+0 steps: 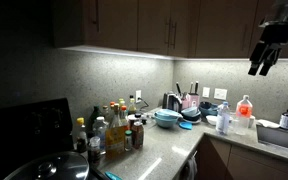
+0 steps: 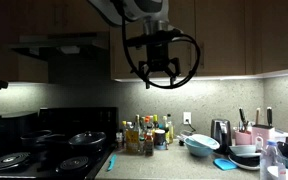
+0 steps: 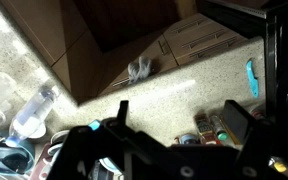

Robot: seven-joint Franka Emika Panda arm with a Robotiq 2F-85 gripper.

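Observation:
My gripper (image 1: 260,69) is high above the counter, up near the wall cabinets, pointing down. In exterior view 2 the gripper (image 2: 158,82) hangs left of the bowls and above the bottles. From the wrist view, the fingers (image 3: 122,112) are spread wide, with counter (image 3: 164,105) and some bottle tops visible far below between them. Several bottles and jars (image 2: 149,137) stand grouped against the back wall, right of the stove. A blue utensil (image 3: 252,78) lies on the counter close to the stove.
Stacked light-blue bowls (image 2: 198,144), a toaster (image 2: 221,132) and a utensil holder (image 2: 263,133) line the wall. A clear jug (image 1: 223,118) stands near the sink (image 1: 282,137). A pot (image 2: 88,141) sits on the stove. A grey cloth (image 3: 139,69) hangs by the drawers. The mid-counter is clear.

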